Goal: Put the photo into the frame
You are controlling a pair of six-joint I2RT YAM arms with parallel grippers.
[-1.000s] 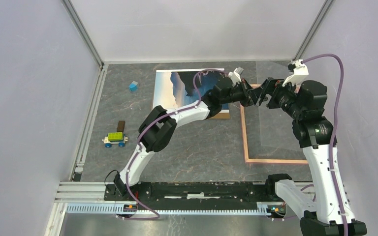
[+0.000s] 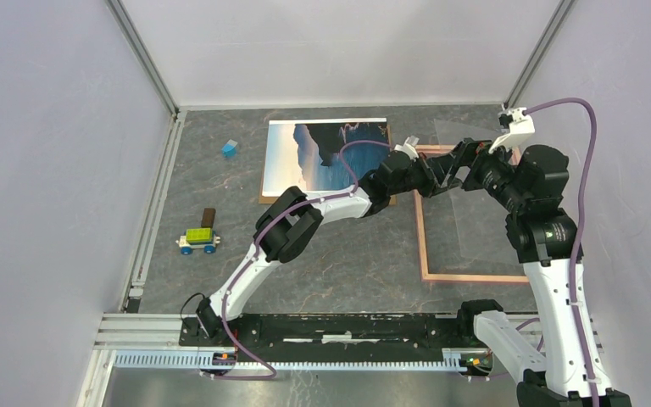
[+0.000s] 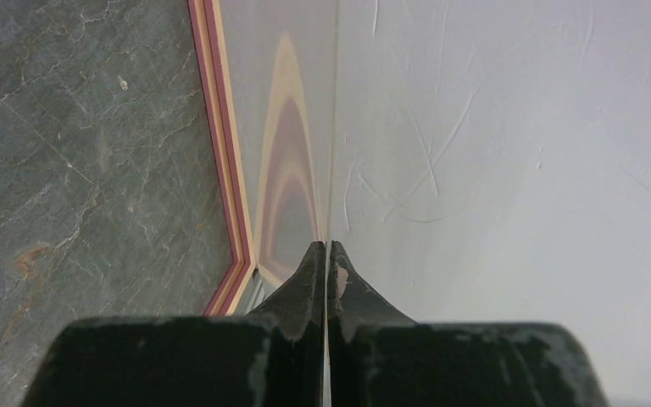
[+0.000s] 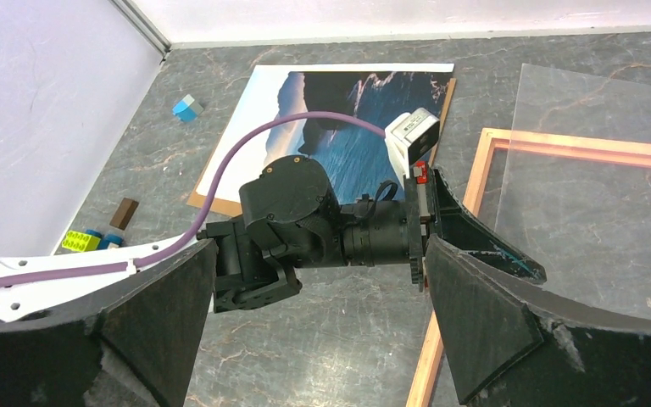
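The photo (image 2: 284,157), a sea and cliff print, lies on a brown backing board (image 2: 269,200), partly covered by the left arm. Right of it, the wooden frame (image 2: 422,246) rests flat on the table. A clear sheet (image 4: 576,102) is held over the frame by its left edge, with my left gripper shut on it; seen edge-on, the sheet (image 3: 334,127) is a thin line between the fingertips. Above the left gripper, my right gripper is open, its fingers (image 4: 496,314) wide apart and apparently clear of the sheet.
A blue block (image 2: 230,148) sits at the back left. Nearer on the left are a toy car (image 2: 197,240) and a dark brown block (image 2: 208,218). Walls close in on the left, back and right. The table between car and frame is bare.
My left gripper has come slightly toward the front with the clear sheet, which has turned a little and tilts more. The right arm has shifted slightly right.
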